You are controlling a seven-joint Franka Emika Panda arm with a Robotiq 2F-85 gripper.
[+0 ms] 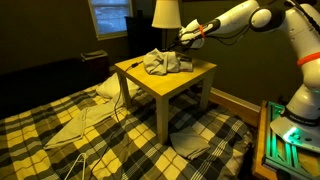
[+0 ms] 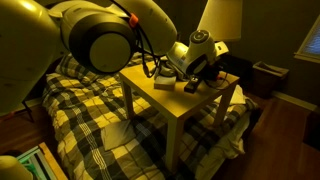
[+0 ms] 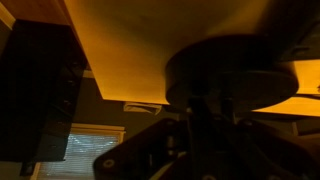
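My gripper is very dark in the wrist view; its fingers look shut, and nothing shows between them. Just beyond the fingertips lies a dark round base [image 3: 285,78] on the pale tabletop, perhaps the lamp's. From the first exterior view, the gripper is over the back of the wooden table [image 1: 137,75], close to the lampshade [image 1: 167,13]. A crumpled grey cloth [image 1: 158,62] lies on the tabletop, in front of the gripper.
A plaid bedspread [image 1: 40,110] surrounds the table legs. One pale cloth [image 1: 78,127] is spread on it, another [image 1: 188,143] lies near the front leg. A dark cable runs over the table's left edge. The table's front right part is bare.
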